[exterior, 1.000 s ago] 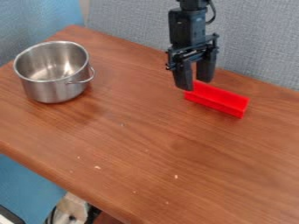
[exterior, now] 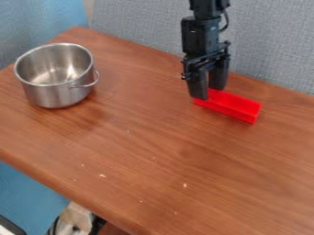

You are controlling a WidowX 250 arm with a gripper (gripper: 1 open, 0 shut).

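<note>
My black gripper [exterior: 207, 86] reaches down from the top of the camera view to the back of a red elongated block or tray [exterior: 232, 106] lying on the wooden table. Its fingertips are at the left rear part of the red object, partly overlapping it in view. I cannot tell whether anything is between them.
A steel pot [exterior: 55, 81] with a handle stands at the left of the table [exterior: 135, 165]. The front and middle of the table are clear. Grey padded walls border the back, and a blue surface lies beyond the left edge.
My gripper has shifted slightly right and down toward the red object. The red object and pot look unmoved.
</note>
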